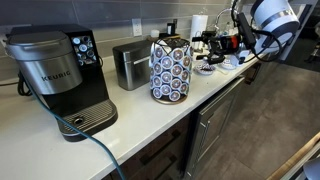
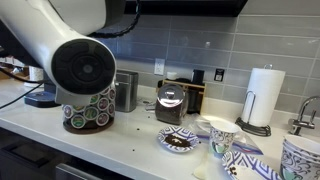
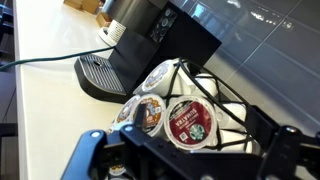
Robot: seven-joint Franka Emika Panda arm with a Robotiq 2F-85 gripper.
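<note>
The pod carousel (image 1: 170,72), a wire rack full of round coffee pods, stands upright on the counter. In the wrist view, a pod with a red label (image 3: 191,123) faces the camera just beyond my fingers, beside other pods (image 3: 150,112) behind a dark wire. My gripper is open, and no object shows held between its fingers. In exterior view 1 the gripper (image 1: 206,48) is at the right of the carousel; small dark parts overlap there. The Keurig coffee maker (image 1: 62,82) stands at the left. Exterior view 2 shows the carousel (image 2: 92,110) partly hidden by my arm.
A stainless steel box (image 1: 132,65) stands between coffee maker and carousel. A patterned plate (image 2: 178,140) with brown bits, patterned cups (image 2: 222,136) and a paper towel roll (image 2: 262,95) occupy the other side. A teal cable (image 1: 92,138) crosses the bare counter in front.
</note>
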